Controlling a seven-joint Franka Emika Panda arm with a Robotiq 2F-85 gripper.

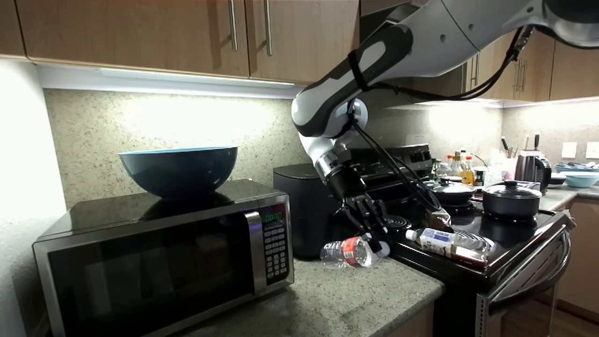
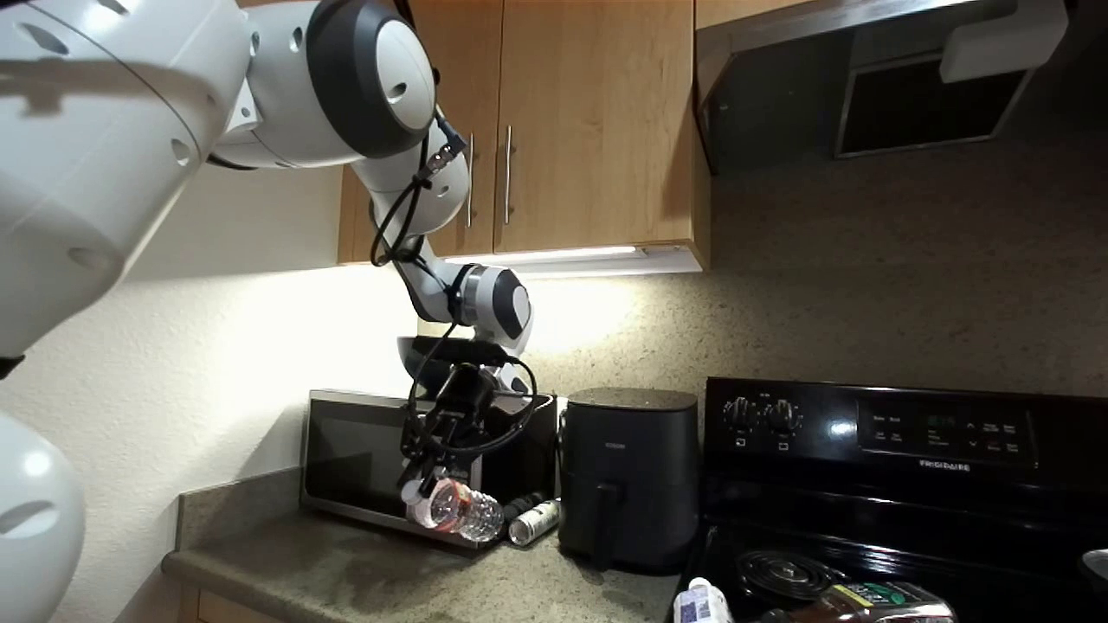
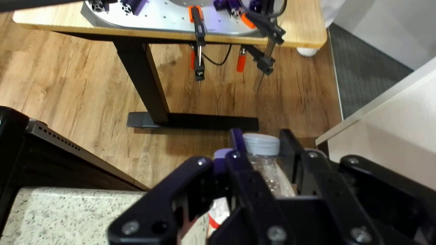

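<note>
A clear plastic bottle [image 1: 335, 253] with a red label hangs on its side above the counter, its base toward the microwave. My gripper [image 1: 375, 240] is shut on it near the capped end. In the wrist view the white cap [image 3: 262, 143] shows between the dark fingers, and most of the bottle's body is hidden behind the gripper. From the second exterior view, the bottle [image 2: 478, 516] appears in front of the microwave, with the gripper [image 2: 423, 486] at its left end.
A microwave [image 1: 163, 264] carries a blue bowl [image 1: 182, 171]. Beside it stands a black air fryer [image 2: 628, 478], with a can [image 2: 534, 523] lying near it. Bottles [image 1: 446, 242] lie on the stove's front; a lidded pot [image 1: 511, 200] stands farther back. The front counter [image 1: 365, 300] is clear.
</note>
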